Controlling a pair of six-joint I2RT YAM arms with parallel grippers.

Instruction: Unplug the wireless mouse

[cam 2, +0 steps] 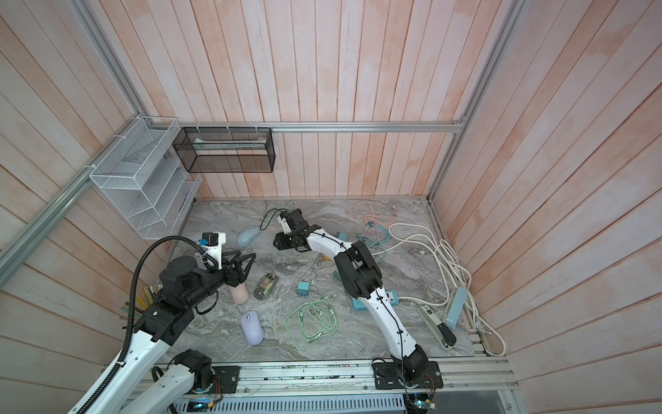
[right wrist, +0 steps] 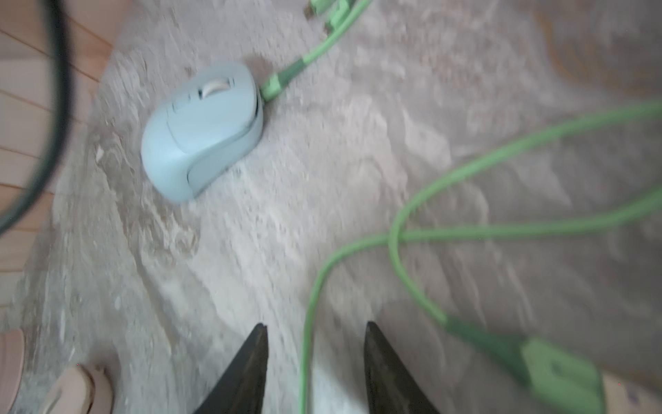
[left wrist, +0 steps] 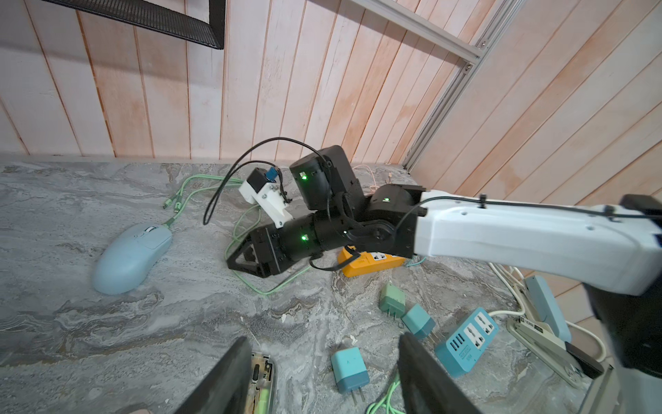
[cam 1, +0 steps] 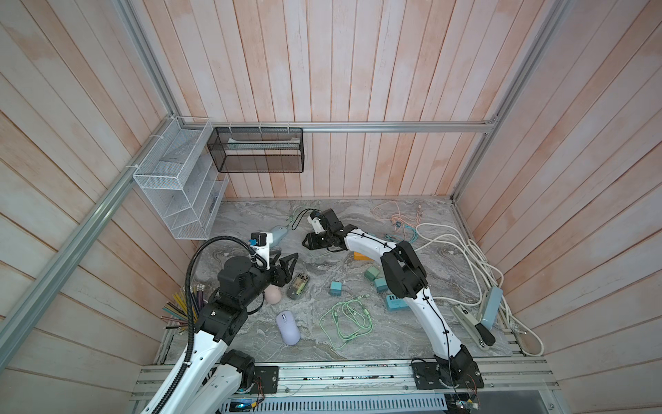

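Note:
A light blue mouse (left wrist: 129, 256) (right wrist: 196, 134) lies at the back left, with a green cable plug (right wrist: 279, 82) at its front end. Green cable loops (right wrist: 448, 176) lie on the marble surface beside it. My right gripper is low over these loops, right of the mouse, fingers apart, a thin green strand below and between them, not visibly gripped. My left gripper (cam 1: 286, 265) hangs open at the front left, above the battery-like case, nothing between its fingers.
Several blue and green adapters (left wrist: 348, 365), an orange power strip (left wrist: 362, 265), a lilac mouse (cam 1: 288, 327) and a front green cable bundle (cam 1: 344, 321) occupy the table. White cables (cam 1: 475, 262) crowd the right. Mesh shelves (cam 1: 172, 179) hang at left.

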